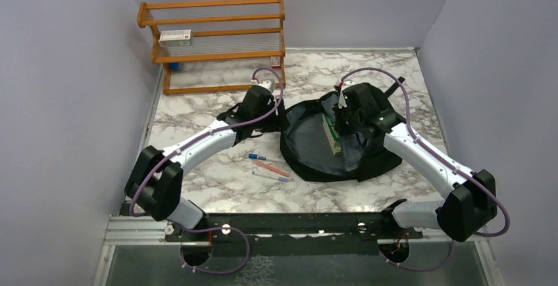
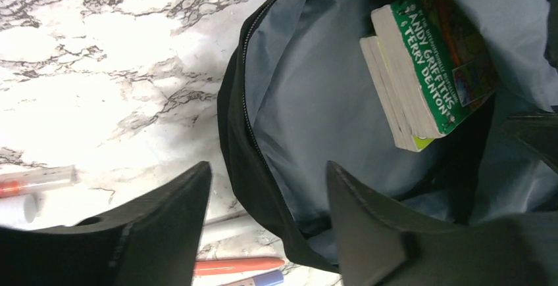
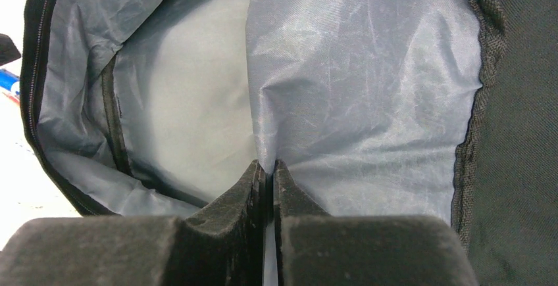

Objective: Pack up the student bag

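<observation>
The black bag [image 1: 312,167] lies with its mouth open on the marble table, its grey lining showing. Inside, a green book [image 2: 431,62] rests on another book [image 2: 388,92]. My left gripper is open above the bag's left zip edge, with no object gripped. At the lining flap [image 3: 368,69], my right gripper is closed around a fold of grey fabric, its fingertips almost together. Left of the bag lie a blue-capped marker [image 1: 256,156], a red pen [image 1: 271,167] and a clear pen with a blue end [image 1: 270,176].
A wooden rack [image 1: 217,56] stands at the back left with a white box [image 1: 176,37] on it. A small box [image 1: 275,62] sits at its right end. Bare table lies at the front and left; a black strap [image 1: 395,87] sticks out behind the bag.
</observation>
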